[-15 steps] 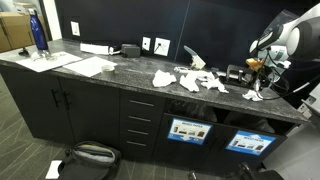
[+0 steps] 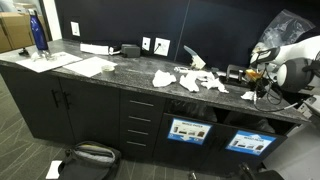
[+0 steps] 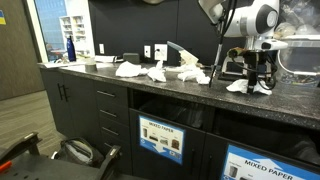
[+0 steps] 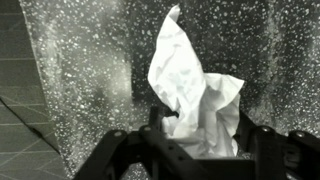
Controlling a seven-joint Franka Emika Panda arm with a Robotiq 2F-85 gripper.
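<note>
A crumpled white tissue (image 4: 190, 75) fills the middle of the wrist view, its pointed end reaching up across the speckled dark counter. My gripper is down over its lower part, with a dark finger on each side and a gap between them; whether the fingers touch the paper cannot be made out. In exterior view 2 this tissue (image 3: 248, 86) lies near the counter's right end, under my gripper (image 3: 267, 80). Exterior view 1 shows the gripper (image 2: 259, 94) low at the counter's right end.
Several more crumpled white tissues (image 2: 190, 80) lie along the middle of the counter (image 2: 140, 79). A dark box-like tray (image 2: 236, 73) stands at the back by the wall. Farther left are a cup (image 2: 108, 70), papers and a blue bottle (image 2: 39, 34).
In exterior view 1 the arm has come down at the right end of the counter, bringing my gripper from above the tissue to it. The other tissues have stayed put.
</note>
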